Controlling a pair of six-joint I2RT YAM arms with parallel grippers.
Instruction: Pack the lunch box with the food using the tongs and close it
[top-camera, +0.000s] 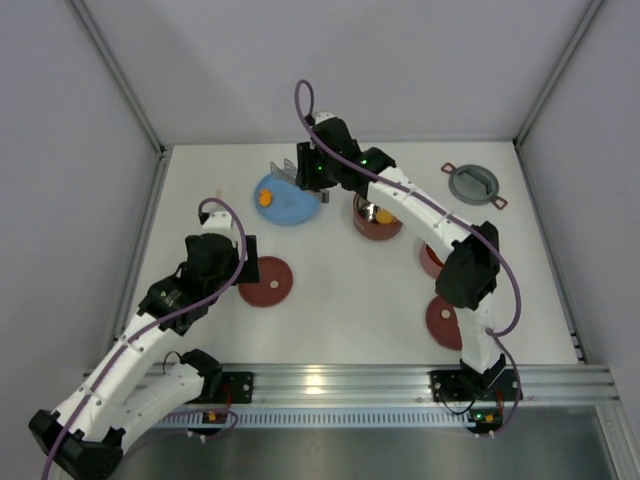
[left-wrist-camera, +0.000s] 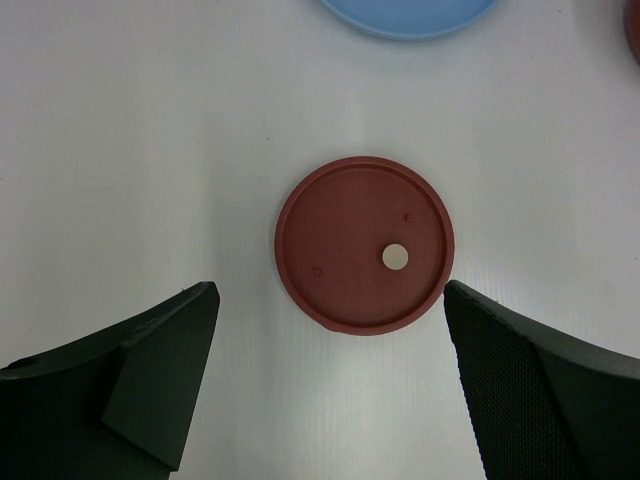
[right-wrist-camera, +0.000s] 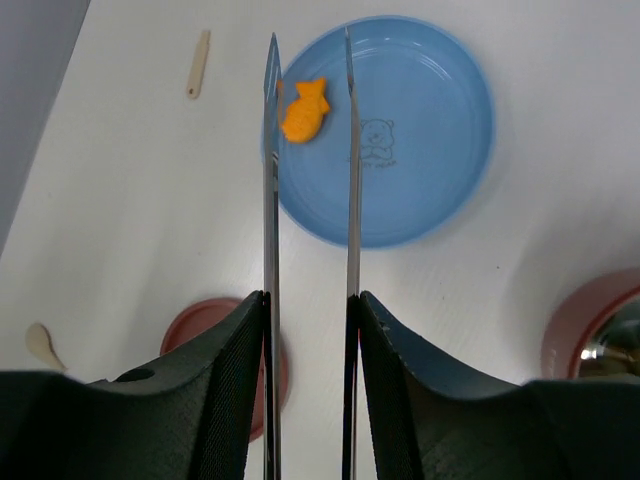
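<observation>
On the light table's far left lies a blue plate bearing an orange fish-shaped piece. Over that plate hangs my right gripper, holding metal tongs, their two long, thin arms apart. Nothing sits between them; the fish appears beyond, partly behind the left one. One reddish-brown pot contains something yellow-orange; another pot is largely covered by my right arm. My left gripper stands open and empty above a brown lid lying flat.
At the far right rests a grey pan with reddish handles. A second brown lid lies near the front right, partly behind the right arm. A spoon and a pale stick lie left of the plate. The table's middle is clear.
</observation>
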